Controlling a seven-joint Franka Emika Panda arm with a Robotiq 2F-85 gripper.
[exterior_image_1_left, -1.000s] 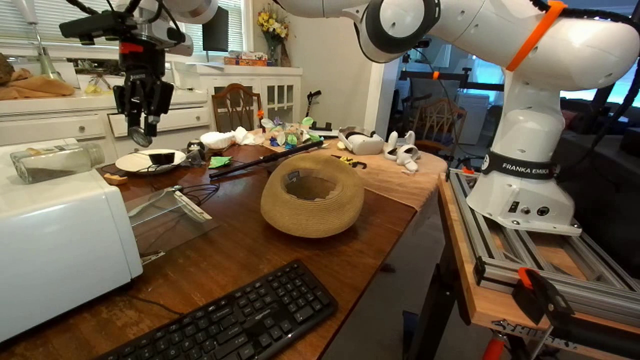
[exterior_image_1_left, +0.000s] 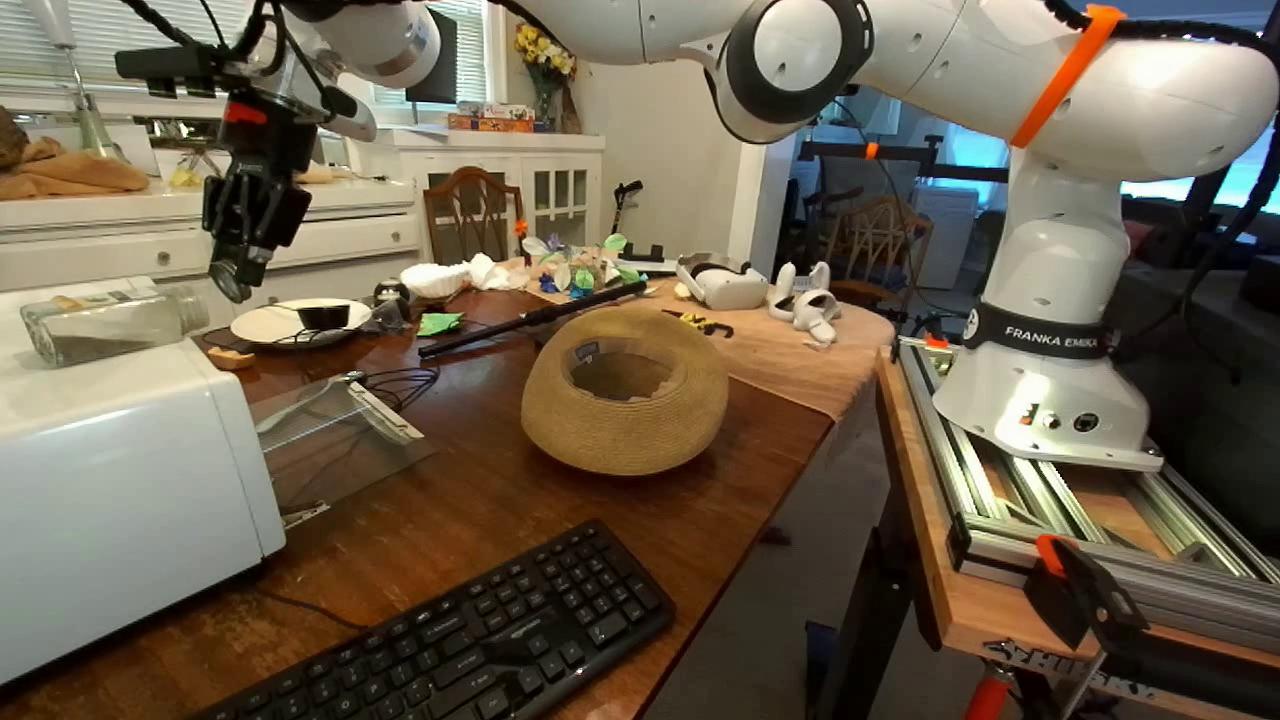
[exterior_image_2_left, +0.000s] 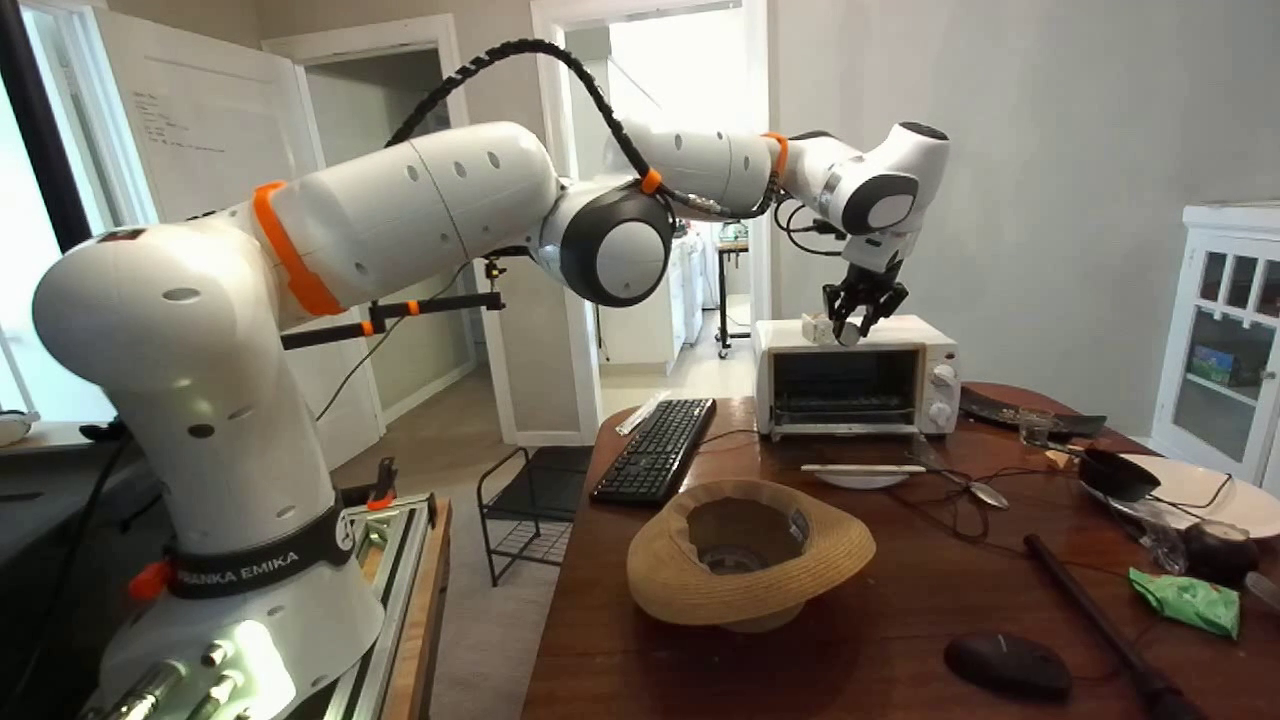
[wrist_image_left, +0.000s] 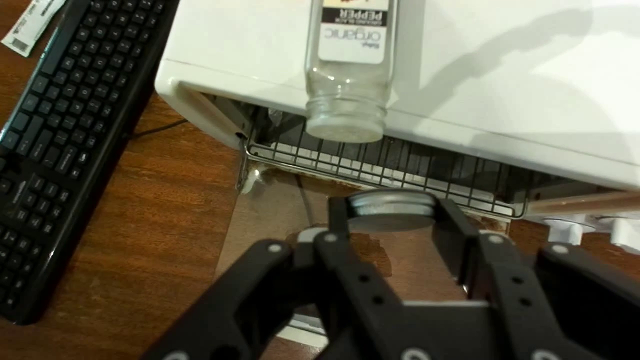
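A round metal lid (wrist_image_left: 393, 207) is pinched between the fingertips of my gripper, which is shut on it. The glass pepper bottle (wrist_image_left: 351, 75) lies on its side on top of the white toaster oven (wrist_image_left: 510, 72), its neck at the front edge. In the wrist view the lid is apart from the bottle's mouth. From exterior view 1, the gripper (exterior_image_1_left: 240, 270) hangs tilted above and beyond the bottle (exterior_image_1_left: 108, 324). Exterior view 2 has the lid (exterior_image_2_left: 849, 334) in front of the oven top, close to the bottle (exterior_image_2_left: 818, 328).
The oven's glass door (exterior_image_1_left: 336, 432) hangs open over the table. A straw hat (exterior_image_1_left: 624, 396) and a black keyboard (exterior_image_1_left: 480, 636) occupy the near table. Beyond the oven sit a white plate (exterior_image_1_left: 270, 326) and loose cables. Bare wood lies between keyboard and hat.
With the lid in it, my gripper has moved left in exterior view 1, towards the oven, and has tilted. Bottle and oven have stayed in place.
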